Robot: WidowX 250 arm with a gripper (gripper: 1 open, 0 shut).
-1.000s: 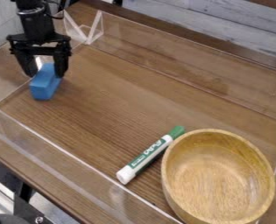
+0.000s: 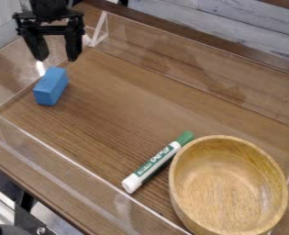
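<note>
My black gripper (image 2: 49, 39) hangs at the top left, just above and behind a blue block (image 2: 51, 86) that lies on the wooden surface. The gripper is apart from the block. Its fingers are open.
A green-and-white marker (image 2: 153, 165) lies diagonally at the lower middle. A large tan wooden bowl (image 2: 183, 202) fills the lower right. The middle and upper right of the wooden surface (image 2: 172, 83) are clear. Edges of the surface run along the top right and lower left.
My gripper has risen away from the blue block toward the top of the view, leaving more of the block visible. The block, marker and bowl look unmoved.
</note>
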